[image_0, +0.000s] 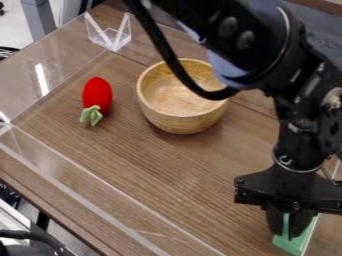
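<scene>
My gripper (286, 212) is low at the bottom right, shut, its tips down over a flat green object (295, 240) that it partly covers. Whether anything thin is between the fingers is hidden. A red plush item with pale green leaves (96, 96) lies on the left of the table. A wooden bowl (183, 111) stands at the upper middle.
A clear plastic holder (110, 28) stands at the back left. The wooden table (154, 185) is bare across its front middle, with a clear plastic panel along its left side. The arm fills the upper right.
</scene>
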